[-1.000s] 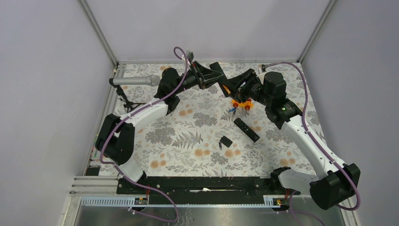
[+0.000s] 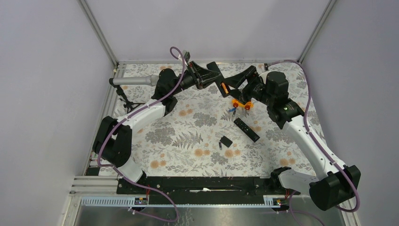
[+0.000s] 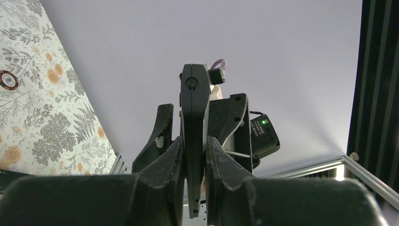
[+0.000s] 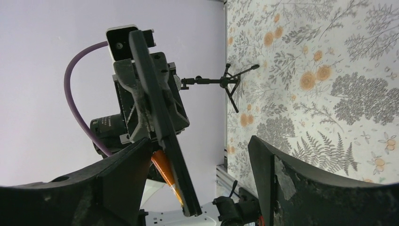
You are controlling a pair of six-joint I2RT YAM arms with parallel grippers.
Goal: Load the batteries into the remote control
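My left gripper [image 2: 209, 75] holds the remote control [image 2: 215, 70] [image 3: 194, 103] [image 4: 153, 84] up in the air, shut on it. An orange battery [image 2: 224, 87] [image 4: 164, 169] shows at the remote's lower end. My right gripper [image 2: 234, 90] is open around that end, its fingers apart; in the right wrist view the remote stands between them, nearer the left finger [image 4: 103, 188]. Whether the battery is seated cannot be told.
A second black remote [image 2: 246, 129], a small dark cover [image 2: 226, 141], an orange toy [image 2: 244, 103] and small tools [image 2: 232, 109] lie on the floral mat. The left half of the mat is mostly clear.
My right gripper's fingers have opened and the arm has shifted slightly right, away from the battery. The left gripper with the remote has barely moved.
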